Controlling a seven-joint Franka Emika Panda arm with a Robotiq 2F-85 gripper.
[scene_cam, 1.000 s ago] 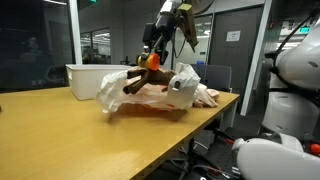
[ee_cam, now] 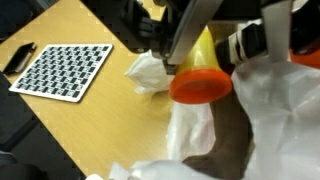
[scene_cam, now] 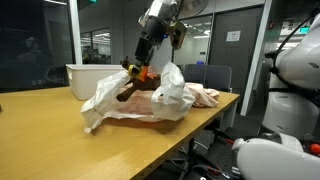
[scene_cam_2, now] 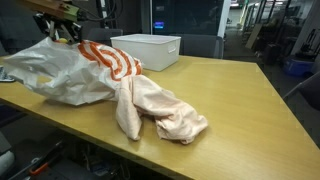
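My gripper is shut on a yellow object with an orange end, which fills the middle of the wrist view. In exterior view 1 the object sits low, at the mouth of a crumpled white plastic bag, with the bag's edges rising around it. Whether it is inside the mouth or just over it, I cannot tell. A brown surface shows within the bag's opening. Orange stripes mark the bag's far side in exterior view 2, where the gripper is partly hidden behind the white plastic.
Beside the bag lies a pale pink cloth. A white box stands towards the back of the wooden table. The wrist view also shows a black-and-white checkered board and a dark flat object. Much of the tabletop is bare.
My gripper has come down with the yellow and orange object to the bag's mouth. The bag's left edge now stands higher, and less of the brown inside shows.
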